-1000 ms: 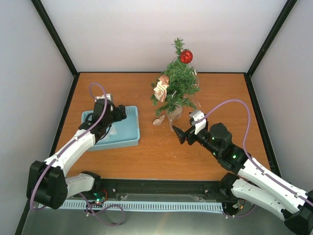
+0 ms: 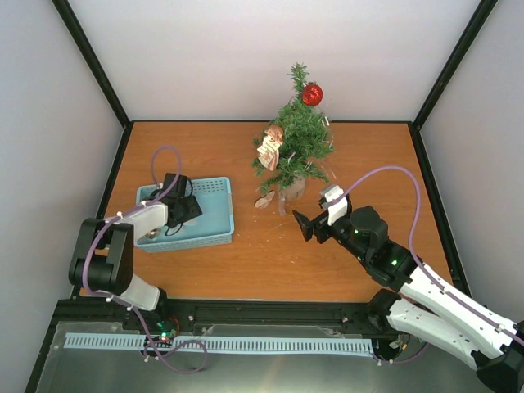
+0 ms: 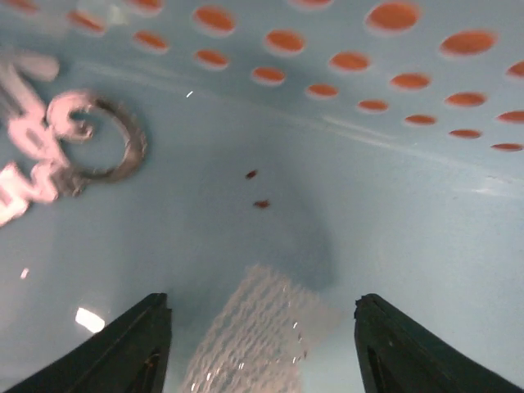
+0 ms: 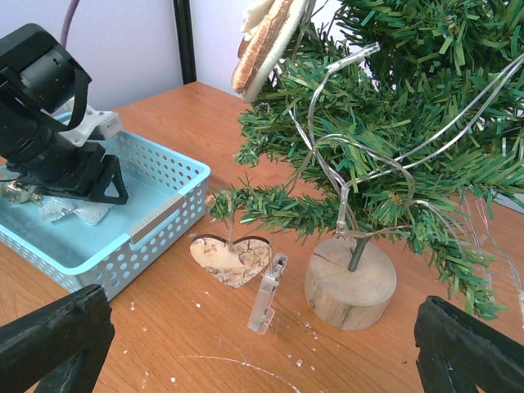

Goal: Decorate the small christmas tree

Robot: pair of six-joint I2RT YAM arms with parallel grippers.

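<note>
The small green Christmas tree [image 2: 307,135] stands upright on a round wooden base [image 4: 352,282]. It bears a red ball [image 2: 312,94] near the top and a light figure ornament [image 2: 270,149] on its left side. A wooden heart [image 4: 232,260] hangs at a low branch. My left gripper is inside the blue basket [image 2: 214,238], its fingers apart around a whitish glittery ornament [image 3: 250,340], seemingly not gripping it. A silvery lettered ornament [image 3: 45,147] lies to the upper left in the left wrist view. My right gripper [image 2: 305,228] stands open and empty before the tree.
Light-string wires [image 4: 385,168] loop through the branches. A clear clip piece [image 4: 267,295] shows below the tree, left of its base. The wooden table [image 2: 254,266] is mostly bare in front, with small glitter bits.
My left gripper has come down into the basket, its arm pulling in and its elbow shifting right and up. The right arm has barely moved, and the tree looks unchanged.
</note>
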